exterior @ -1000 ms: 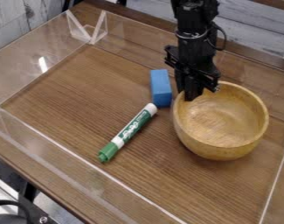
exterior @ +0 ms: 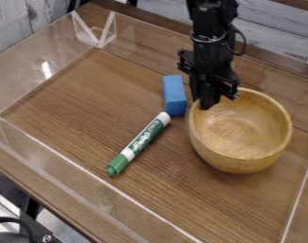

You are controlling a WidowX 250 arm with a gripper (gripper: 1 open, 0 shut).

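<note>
My black gripper [exterior: 209, 90] is at the upper middle, its fingers at the far left rim of a large yellow oval bowl [exterior: 239, 138]. It looks shut on that rim, though the fingertips are small and dark. A blue block [exterior: 172, 93] lies just left of the gripper and bowl, and a green marker-like stick with a white label [exterior: 138, 144] lies diagonally on the wood to the lower left.
The wooden table [exterior: 81, 95] has clear room at left and along the front. A pale wall or edge runs along the back, and black cables show at the lower left corner.
The gripper and the bowl's upper part have shifted very slightly; otherwise the scene looks the same.
</note>
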